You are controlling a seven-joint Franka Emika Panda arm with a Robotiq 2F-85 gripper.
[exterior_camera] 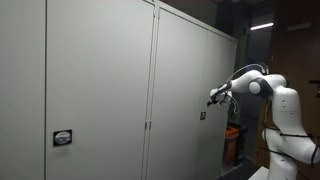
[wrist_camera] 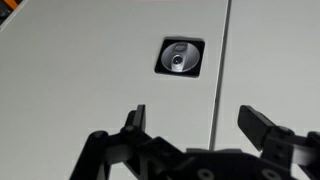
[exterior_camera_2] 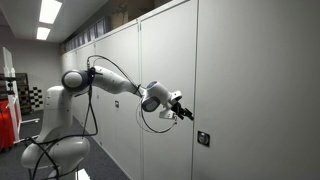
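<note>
My gripper stands open in the wrist view, its two dark fingers (wrist_camera: 135,121) wide apart with nothing between them. Beyond them is a pale cabinet door (wrist_camera: 90,80) with a square black handle plate (wrist_camera: 179,57) holding a round silver lock, beside a vertical door seam. In exterior view 1 the gripper (exterior_camera: 212,99) is small, at the far right end of the cabinet, near a dark handle plate (exterior_camera: 203,115). Exterior view 2 has the gripper (exterior_camera_2: 184,113) in front of the doors, left of and above another handle plate (exterior_camera_2: 203,138). Contact with a door cannot be made out.
Tall grey cabinet doors (exterior_camera: 100,60) form a flat wall, with another handle plate (exterior_camera: 63,137) far along it. Orange-topped bins (exterior_camera: 232,132) stand low behind the arm. A red object (exterior_camera_2: 8,105) is at the far left.
</note>
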